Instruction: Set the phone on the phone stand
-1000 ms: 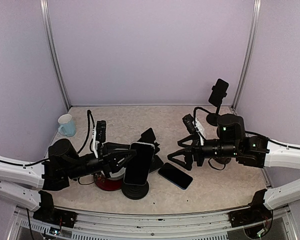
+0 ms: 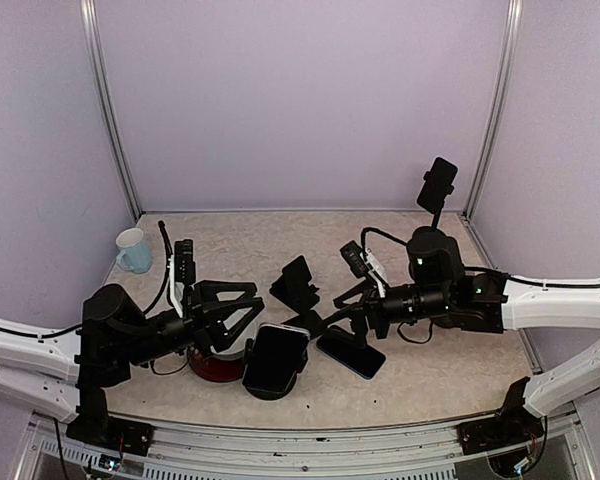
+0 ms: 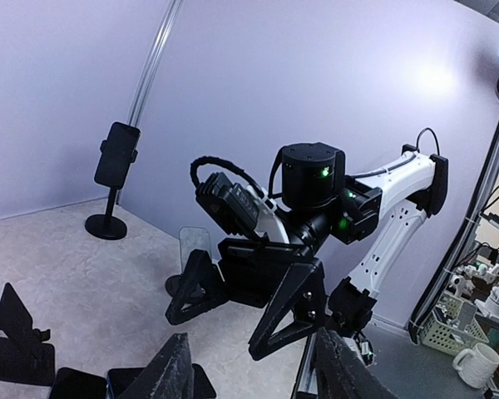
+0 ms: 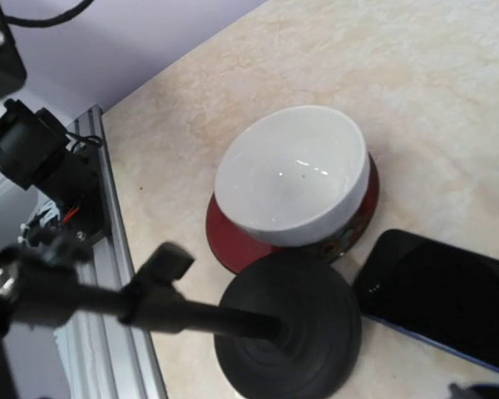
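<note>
A black phone (image 2: 275,358) rests tilted on a round-based black stand at the front centre. My left gripper (image 2: 242,312) is open, above and left of that phone, with nothing between its fingers. My right gripper (image 2: 345,310) stands open to the right of the stand, also empty; in the left wrist view it (image 3: 216,312) shows both fingers apart. A second phone (image 2: 351,352) lies flat on the table; in the right wrist view this phone (image 4: 437,295) is beside the stand's round base (image 4: 287,366).
A white bowl (image 4: 291,170) sits on a red saucer behind the base. A black holder (image 2: 294,285) stands at the centre, a stand with a phone (image 2: 437,182) at back right, a blue mug (image 2: 133,252) at left. The back middle of the table is clear.
My left gripper has moved left and up, away from the phone, which now sits lower and more reclined on its stand. My right gripper has moved left toward the centre.
</note>
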